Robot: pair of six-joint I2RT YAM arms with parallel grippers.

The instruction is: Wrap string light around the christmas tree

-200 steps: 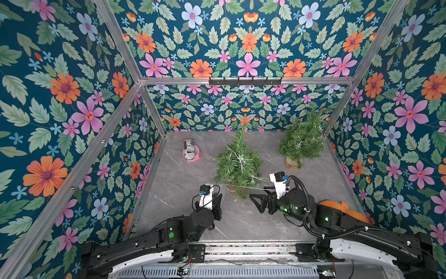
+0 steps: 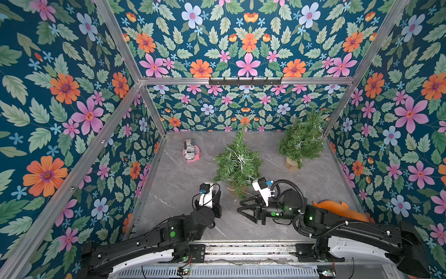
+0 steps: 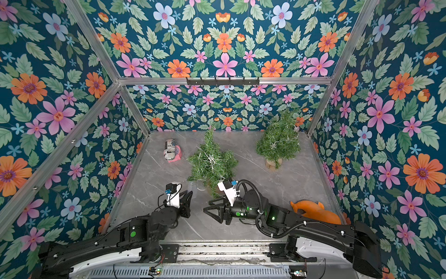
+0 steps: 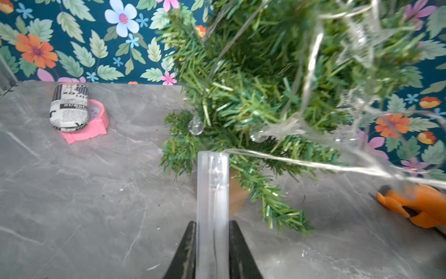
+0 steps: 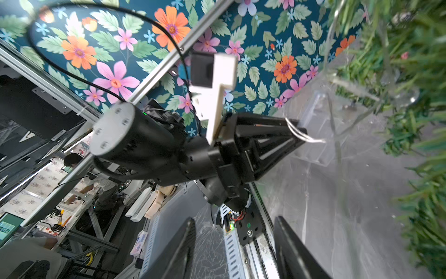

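The middle christmas tree (image 2: 239, 162) carries clear string light strands with small star and bulb pieces. My left gripper (image 2: 215, 203) stands just front-left of it, shut; in the left wrist view the light strand (image 4: 297, 162) runs to a clear plastic case between its black fingers, so it is shut on the string light's case. My right gripper (image 2: 240, 209) is low in front of the tree, pointing left toward the left gripper, part open; nothing clear shows between its fingers, though loose strands hang blurred near it in the right wrist view.
A second tree (image 2: 299, 139) stands back right. A pink tape dispenser with a patterned item (image 2: 189, 149) lies back left. An orange object (image 2: 341, 209) is behind the right arm. The grey floor at left is clear.
My right gripper has moved left and toward the front, closer to the left gripper. The left gripper shifted slightly and is back near its position of a second ago.
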